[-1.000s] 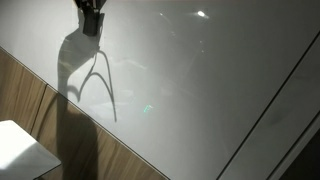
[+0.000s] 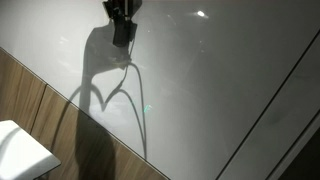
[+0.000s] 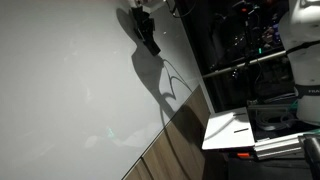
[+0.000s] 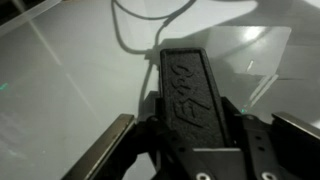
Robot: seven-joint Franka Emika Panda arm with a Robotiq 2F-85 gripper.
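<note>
A black block with raised lettering on its face, like a whiteboard eraser (image 4: 188, 85), stands out between my fingers in the wrist view. My gripper is shut on its near end. Exterior view 1 has the eraser (image 2: 121, 34) near the top edge, over a glossy white surface (image 2: 220, 85). From exterior view 2 the eraser (image 3: 150, 43) appears at the upper middle, close to that surface; whether it touches cannot be told. A small greenish spot (image 2: 147, 108) shows lower on the white surface, a mark or a reflection.
Wood-grain panelling (image 2: 95, 150) borders the white surface. A white box-like piece (image 2: 22, 152) occupies the lower left in exterior view 1. Dark seams (image 2: 262, 108) cross at right. The arm's shadow falls across the surface, which otherwise looks clear.
In exterior view 1, my gripper and the eraser have moved to the right and slightly down, their shadow travelling with them. The eraser has stayed in the gripper.
</note>
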